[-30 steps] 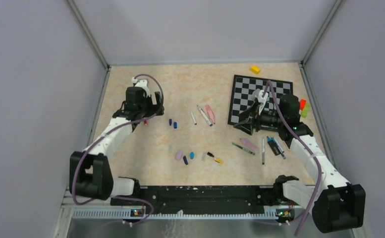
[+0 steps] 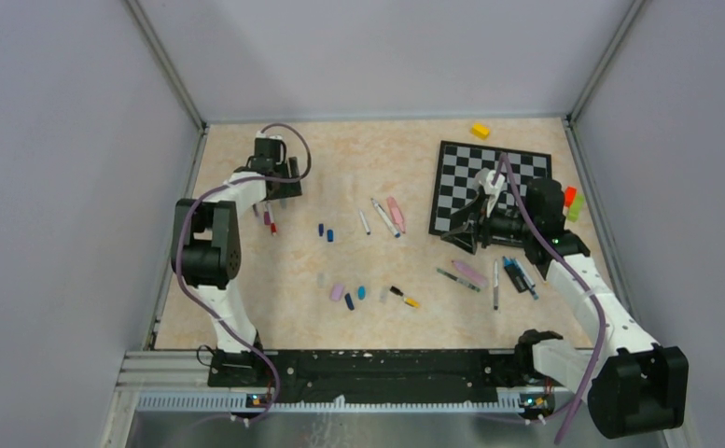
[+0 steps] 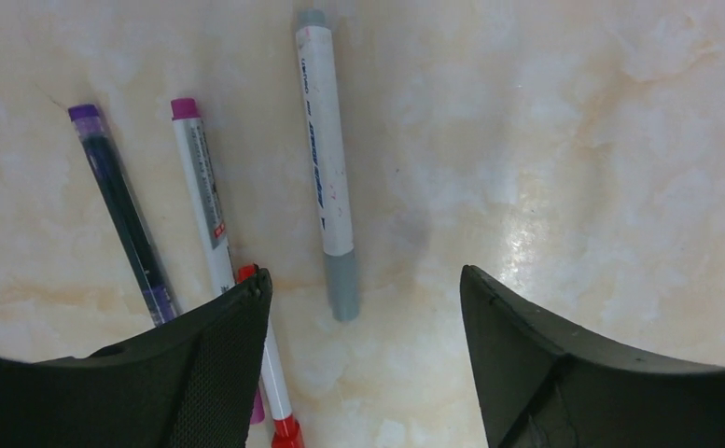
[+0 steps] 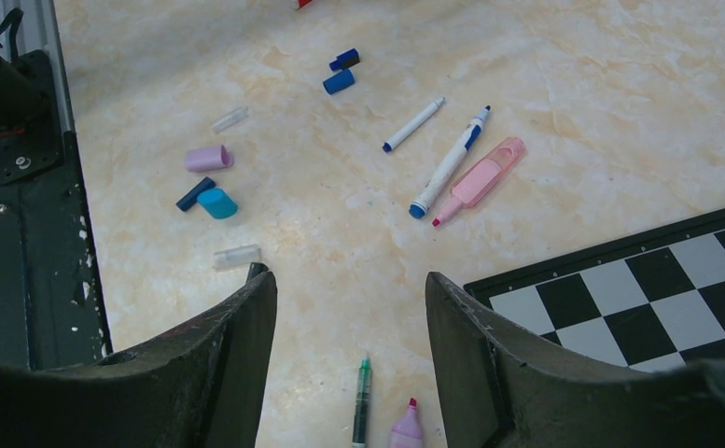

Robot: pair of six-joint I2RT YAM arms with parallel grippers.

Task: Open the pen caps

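Note:
Between the spread fingers of my left gripper, a white marker with grey ends (image 3: 327, 149) lies on the table, a little left of the gap's middle and not touched. To its left are a dark purple-ended pen (image 3: 123, 210), a white pen with a magenta end (image 3: 200, 182) and a red-capped pen (image 3: 279, 387), partly behind a finger. My right gripper is open and empty above the table by the chessboard. Uncapped pens, among them a pink highlighter (image 2: 396, 214) and a white marker with blue ends (image 2: 384, 217), lie in the middle.
Loose caps, such as a purple one (image 2: 337, 292) and a light blue one (image 2: 361, 293), are scattered near the front. The chessboard (image 2: 447, 154) occupies the back right, with a yellow block (image 2: 480, 131) behind it. Several pens lie near the right arm. Table strewn with pens and caps separates both arms.
My left arm has extended toward the back of the table, carrying its gripper over the pens at the left. The right arm and the loose pens stay where they were.

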